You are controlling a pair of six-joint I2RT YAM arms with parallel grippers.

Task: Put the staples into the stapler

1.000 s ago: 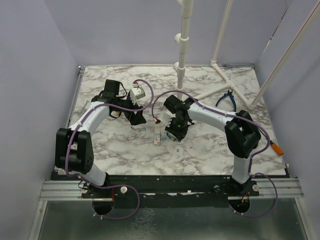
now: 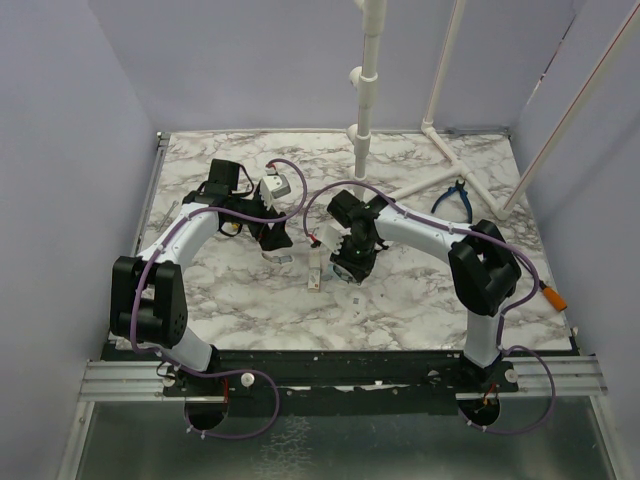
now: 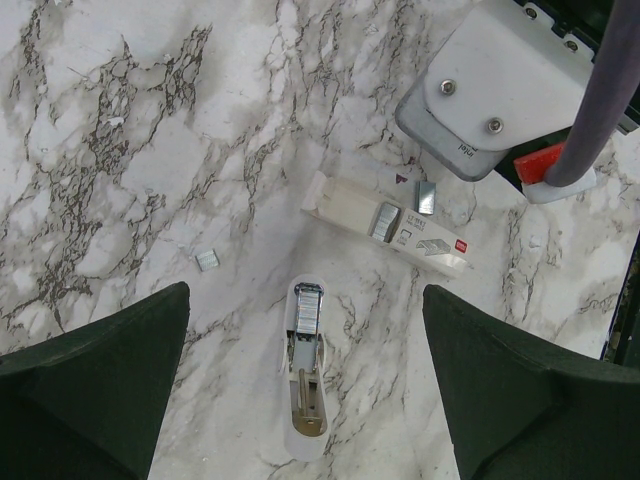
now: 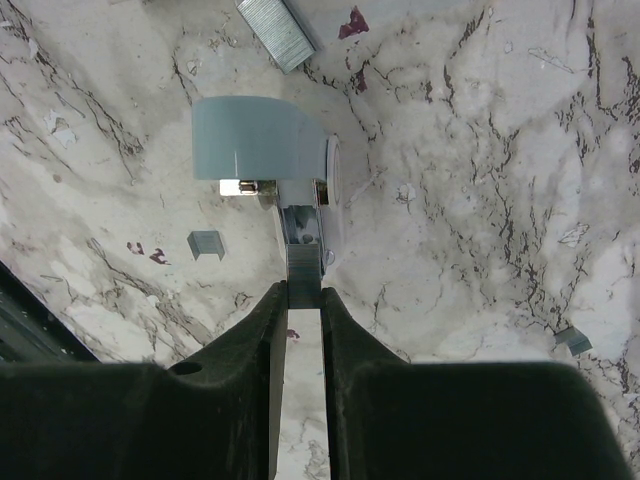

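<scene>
A light blue stapler [image 4: 260, 135] stands open in the right wrist view. My right gripper is shut on a small grey strip of staples [image 4: 304, 262], held over the stapler's channel at its near end. In the left wrist view my left gripper stands open above an open white stapler [image 3: 306, 440] with staples in its channel [image 3: 309, 312]. An opened staple box [image 3: 335, 201] lies beside it, with staples inside. In the top view both wrists hover near the middle of the table.
Loose staple strips [image 4: 275, 35] lie around, including small pieces [image 4: 205, 243]. Blue pliers [image 2: 450, 200] and an orange-handled tool [image 2: 553, 297] lie at the right. A white pipe frame [image 2: 460, 170] stands at the back. The front of the table is mostly clear.
</scene>
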